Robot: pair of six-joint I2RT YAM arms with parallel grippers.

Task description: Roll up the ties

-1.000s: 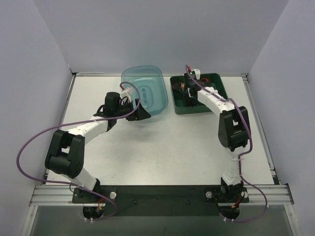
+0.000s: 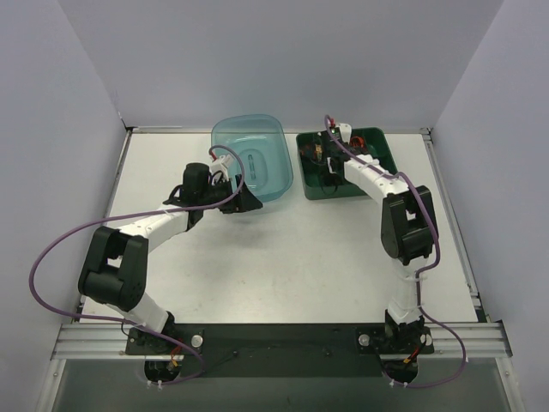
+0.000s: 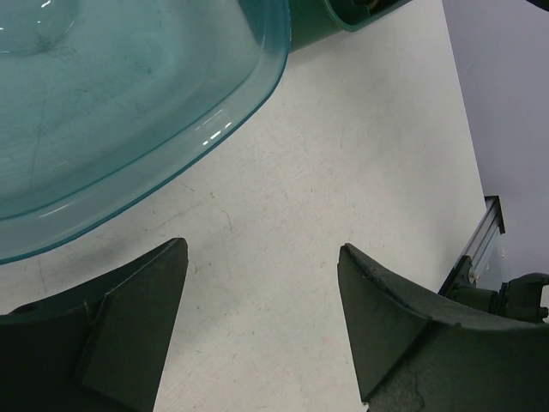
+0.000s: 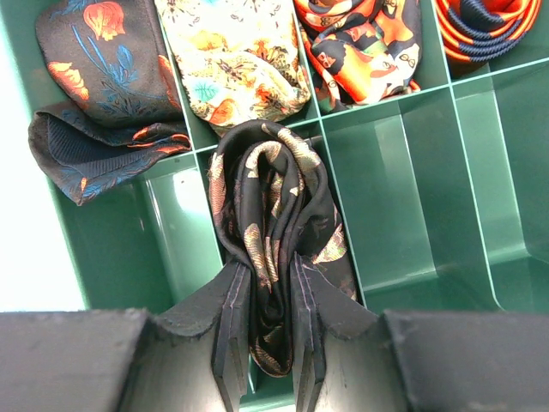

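Note:
In the right wrist view a black tie with cream and orange figures [image 4: 274, 197] is bunched inside a front compartment of the green divided box [image 4: 395, 206]. My right gripper is shut on a fold of that tie, fingers down at the box. Behind it, other ties fill compartments: a dark floral one [image 4: 116, 60], a cream floral one [image 4: 232, 60], an orange patterned one [image 4: 364, 51] and a striped roll [image 4: 489, 26]. The dark floral one hangs partly over the front compartment. My left gripper stands open and empty over bare table, beside the blue tray.
The translucent blue tray [image 2: 279, 163] lies left of the green box [image 2: 377, 137] and holds no tie that I can see. Compartments to the right of the gripped tie are empty. The table's front middle [image 2: 274, 266] is clear.
My right gripper has shifted very slightly at the box. The left arm and the blue tray look unchanged.

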